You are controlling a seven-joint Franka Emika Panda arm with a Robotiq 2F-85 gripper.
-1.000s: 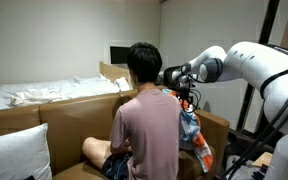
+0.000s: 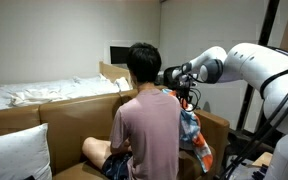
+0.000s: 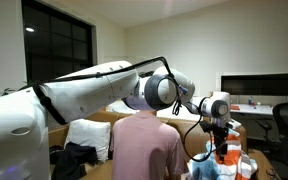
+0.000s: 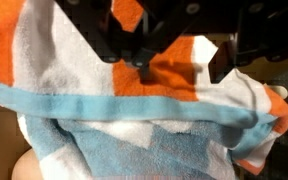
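A towel [image 4: 144, 107] with orange, white and light blue areas fills most of the wrist view. In exterior view 1 the towel [image 2: 191, 132] hangs over the sofa's right end, partly hidden by the seated person. Exterior view 2 shows the towel [image 3: 236, 164] below the arm's end. My gripper is right over the cloth, its dark fingers apart with a gap between them. Orange fabric shows beneath that gap; whether the fingers touch it I cannot tell.
A person in a pink shirt [image 2: 151, 130] sits on the brown sofa [image 2: 74, 118], close to the arm. White pillows [image 2: 16, 155] lie at the left. Behind the sofa is a white-covered bed [image 2: 44, 94]. A monitor [image 3: 248, 88] stands at the back.
The person's head and upper body have shifted slightly. The arm and the towel look nearly the same as before.
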